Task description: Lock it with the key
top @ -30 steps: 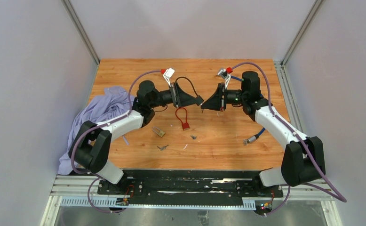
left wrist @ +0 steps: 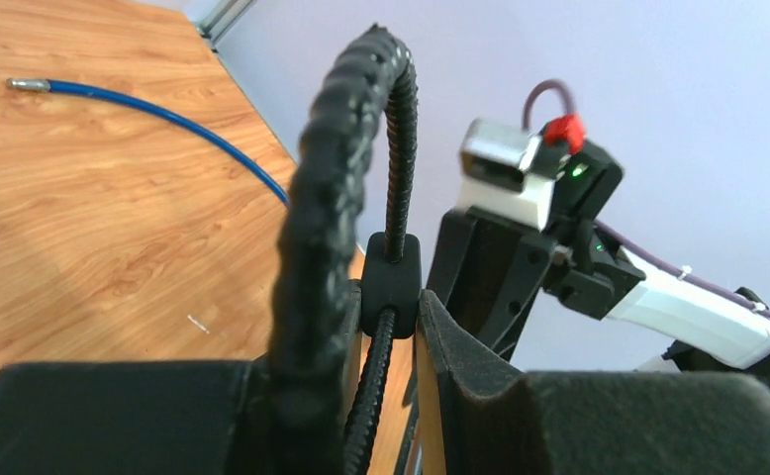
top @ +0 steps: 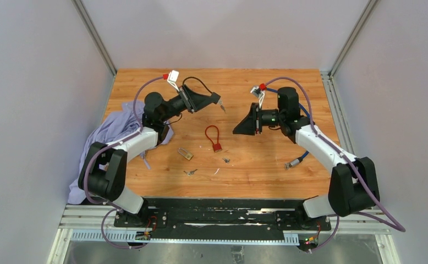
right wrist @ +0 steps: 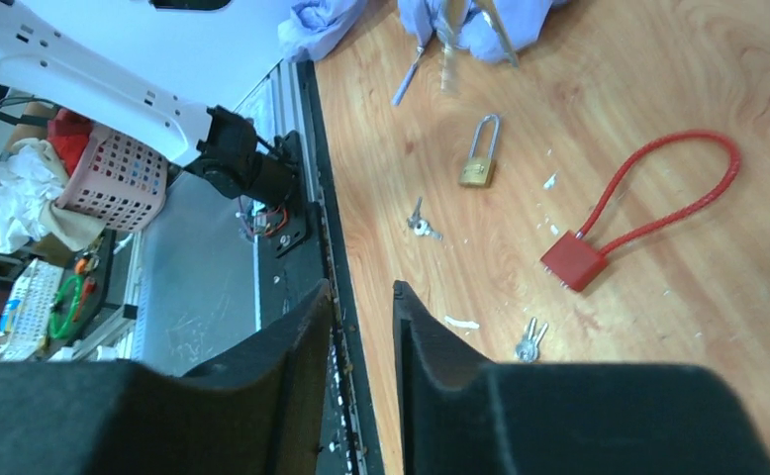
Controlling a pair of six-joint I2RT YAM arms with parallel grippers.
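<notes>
My left gripper [top: 214, 99] is raised at the upper middle, shut on a black cable lock [left wrist: 391, 287], whose looped cable arches above it. Small keys [top: 222, 106] dangle at that lock in the top view; they show blurred at the top of the right wrist view. My right gripper [top: 238, 130] hangs lower to the right, apart from the lock, its fingers slightly apart with nothing seen between them. On the table lie a red cable lock [right wrist: 573, 260], a brass padlock [right wrist: 477, 172] and two key bunches [right wrist: 422, 226].
A lilac cloth [top: 115, 129] covers the table's left side. A blue hose [left wrist: 134, 104] with metal ends lies at the right. Bare wood [top: 267, 165] surrounds the small items.
My left gripper has moved up and left with the black lock, away from the right one, which has shifted slightly down and stays at the right.
</notes>
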